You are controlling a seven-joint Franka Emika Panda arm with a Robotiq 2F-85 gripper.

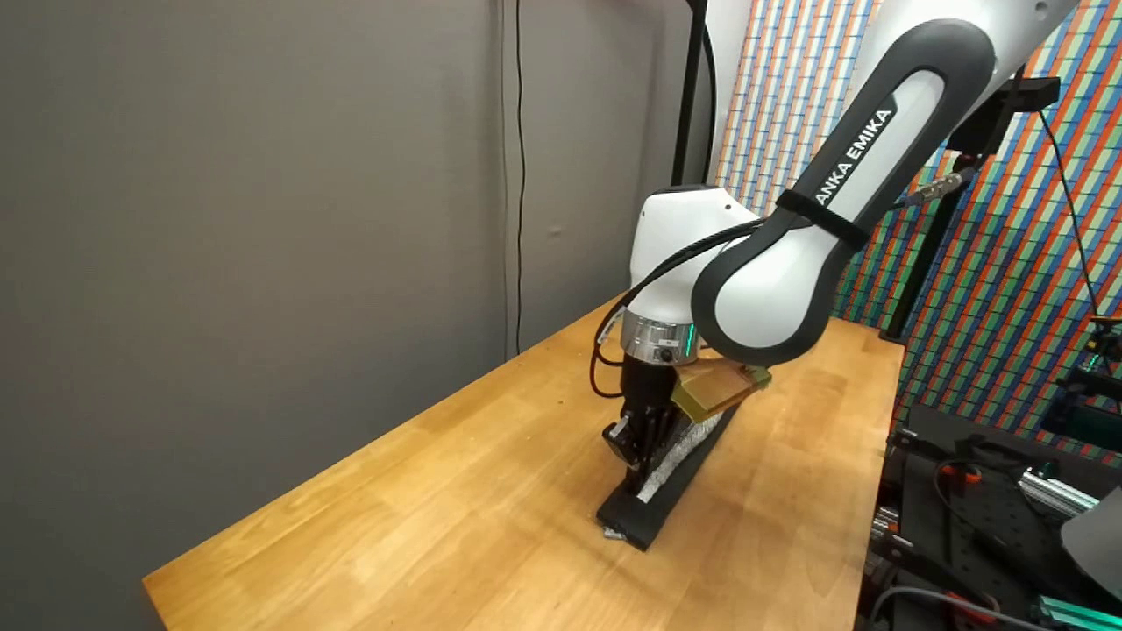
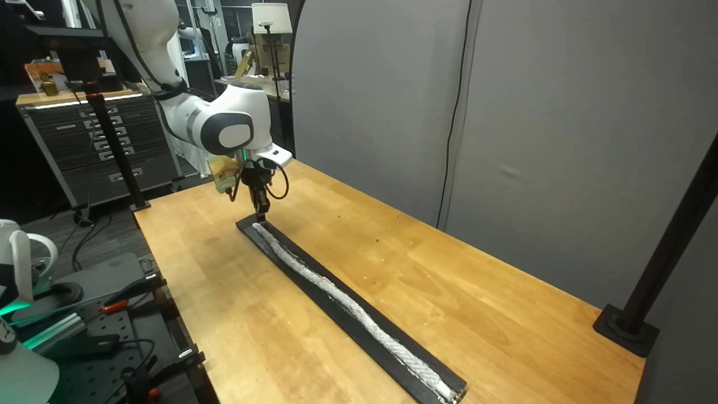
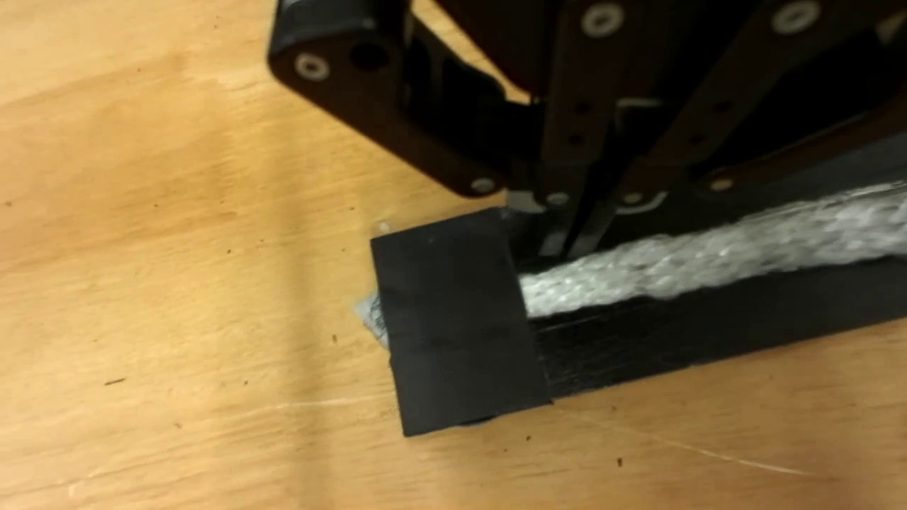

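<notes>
A long black board [image 2: 304, 287] lies flat on the table with a white, textured strip [image 2: 345, 296] running along its length. At one end of the board, a square black piece [image 3: 459, 323] covers it and the strip's end, as the wrist view shows. My gripper points down at that end, its fingertips close together beside the strip and near the edge of the black piece. It looks shut; the narrow gap between the fingertips is dark, and I cannot make out what lies in it. A small grey scrap [image 3: 372, 317] pokes out from under the black piece.
The wooden table [image 2: 538, 336] is clear on both sides of the board. Grey panels [image 1: 263, 210] stand along one long side. A black post [image 2: 666, 249] rises from a far corner, and a cart with equipment [image 1: 978, 526] stands beside the other long edge.
</notes>
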